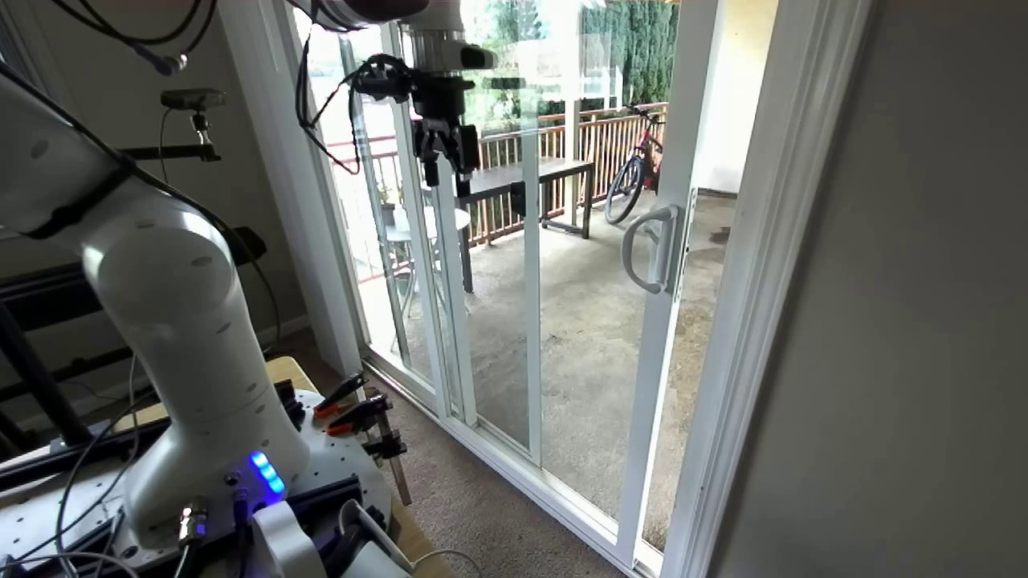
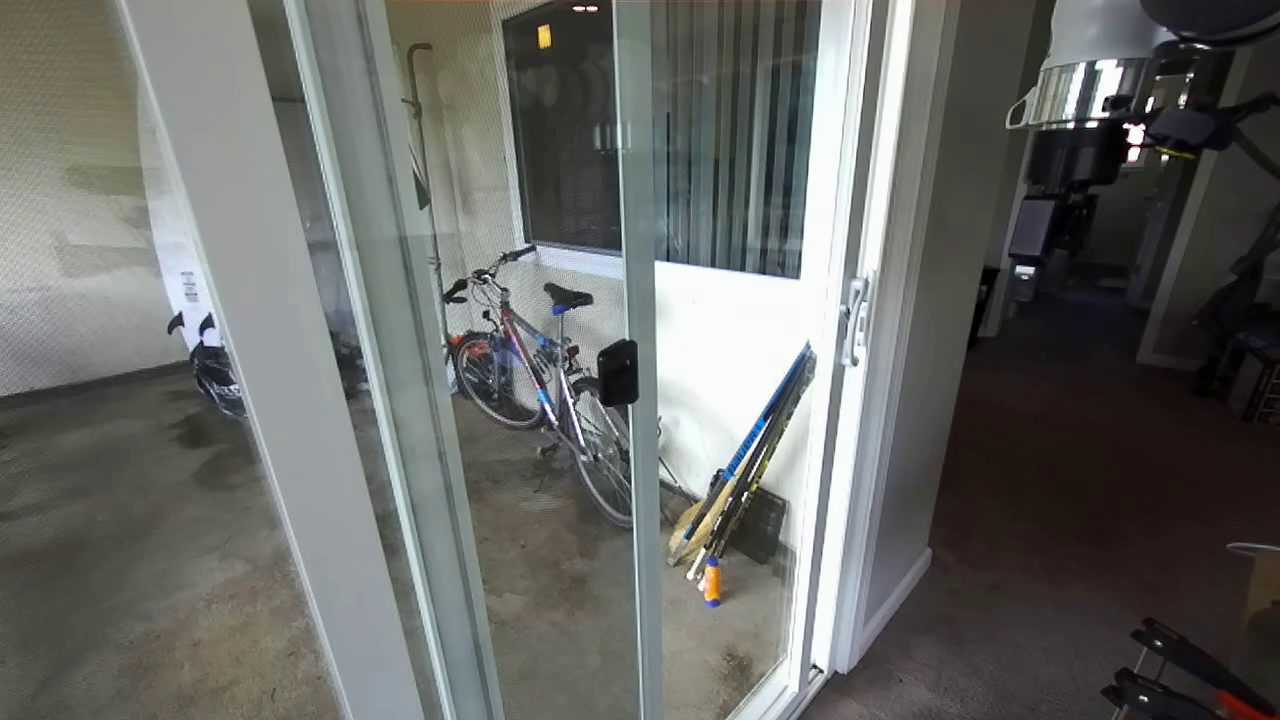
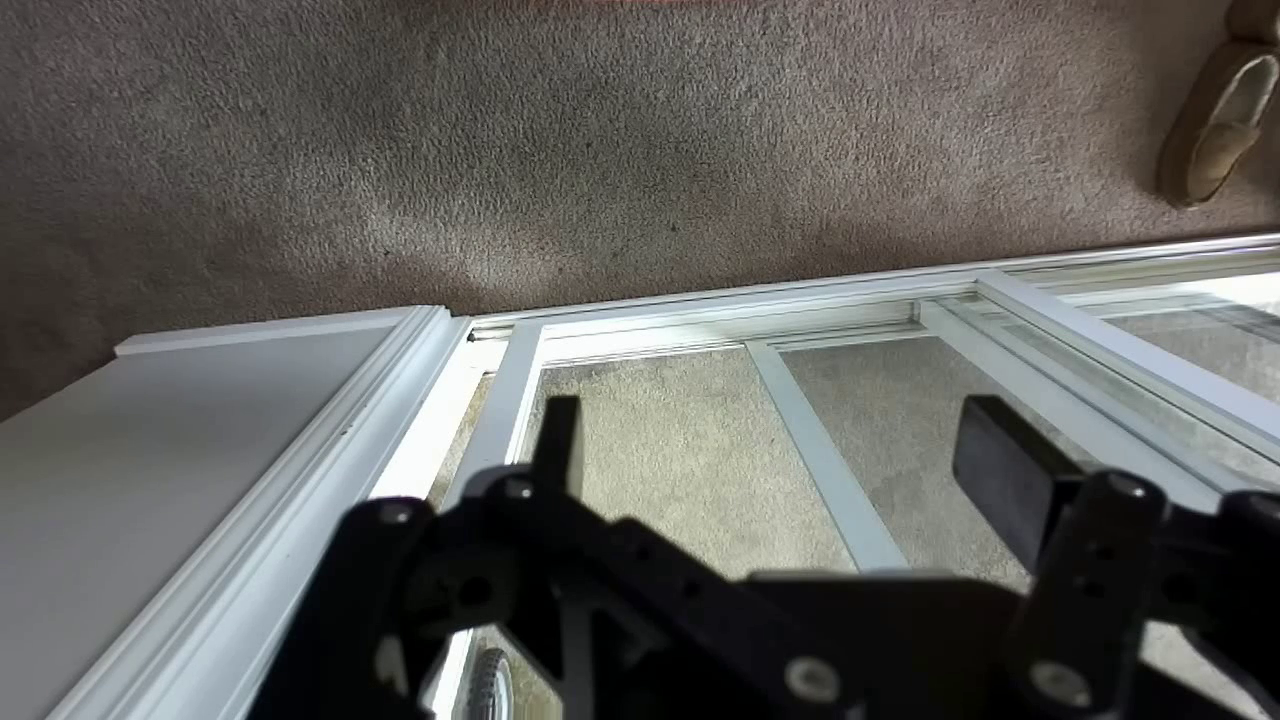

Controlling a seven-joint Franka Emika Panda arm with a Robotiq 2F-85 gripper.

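Observation:
My gripper (image 1: 446, 183) hangs pointing down at the upper left of exterior view 1, clear of the glass door's handle (image 1: 650, 250). In the wrist view its two dark fingers (image 3: 1005, 462) stand wide apart, with only floor and door showing between them, so the gripper is open and empty. The sliding glass door (image 1: 653, 385) stands slightly ajar, a narrow gap showing between its handle-side edge and the white door frame (image 1: 761, 337). Exterior view 2 shows the gripper (image 2: 1023, 282) at the upper right, with the handle (image 2: 854, 322) to its left.
A grey wall (image 1: 915, 289) borders the door on the right. Clamps (image 1: 361, 414) stick out from the robot's base table. Carpet (image 3: 600, 156) lies clear before the door track, apart from a brown shoe (image 3: 1218, 132). Beyond the glass stand a bench-like table (image 1: 569, 172) and bikes (image 2: 552, 372).

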